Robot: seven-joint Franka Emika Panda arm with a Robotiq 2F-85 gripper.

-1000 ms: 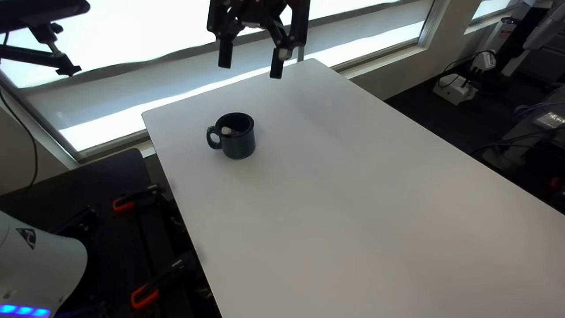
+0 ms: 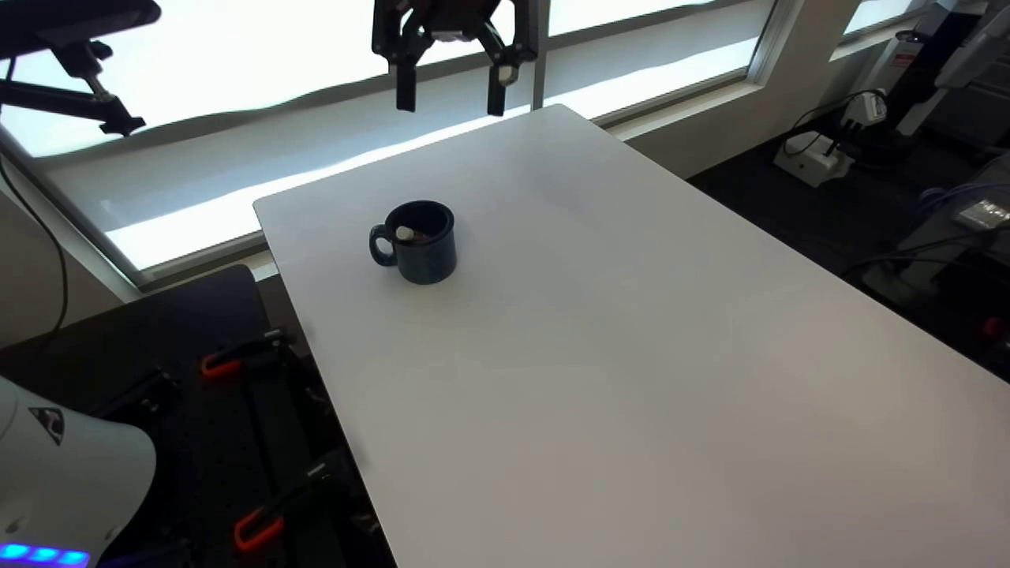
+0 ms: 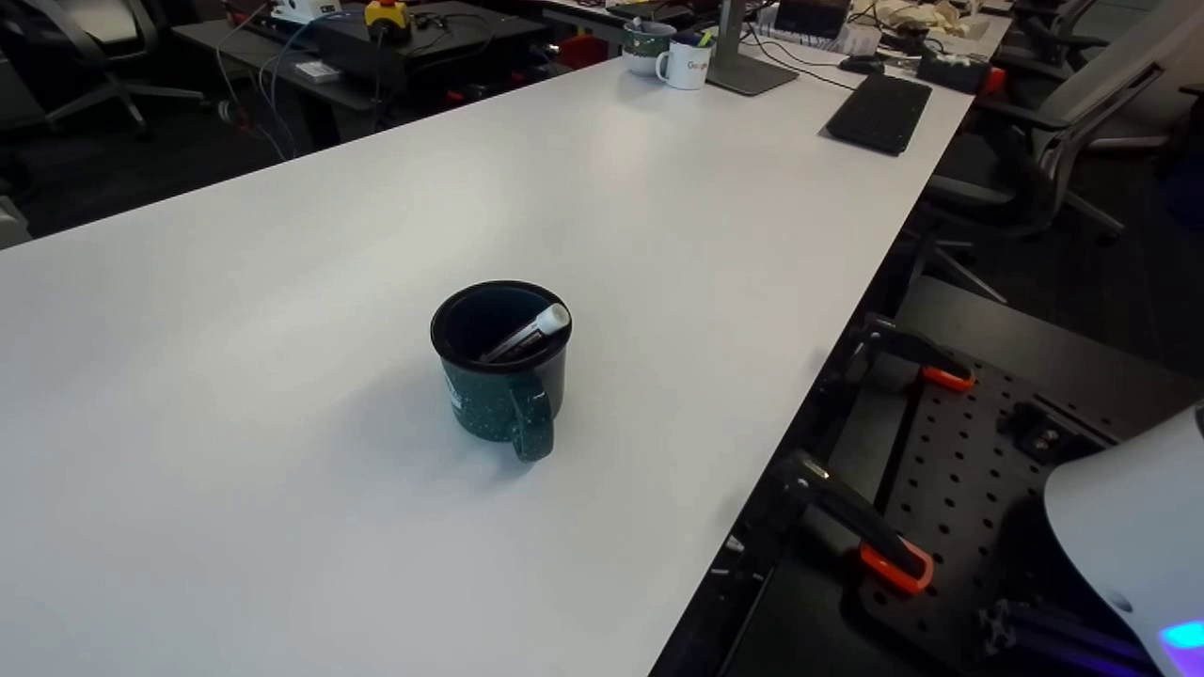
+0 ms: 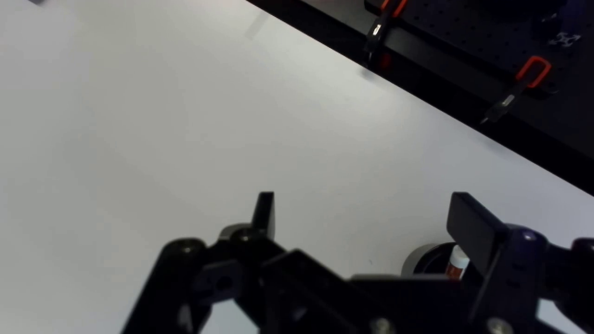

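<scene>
A dark blue-green mug (image 2: 428, 260) stands upright on the white table, its handle toward the near-left edge in exterior view 1. Inside the mug (image 3: 487, 397) leans a marker (image 3: 539, 329) with a white end, which rises to the rim. High above the table, my gripper (image 2: 451, 104) is open, fingers spread wide with nothing between them. In the wrist view, the gripper has bare table showing through its gap. Its right finger partly covers the mug (image 4: 415, 259), and the marker (image 4: 457, 261) shows beside that finger.
The white table (image 2: 644, 379) is broadly clear around the mug. Orange-tipped clamps (image 3: 897, 564) line one edge beside the robot base. At the far end in exterior view 2 are a white mug (image 3: 685, 64), a patterned bowl-like cup (image 3: 645, 45) and a keyboard (image 3: 880, 113).
In exterior view 1 my gripper has risen slightly, its fingers still apart. The mug and marker have stayed in place.
</scene>
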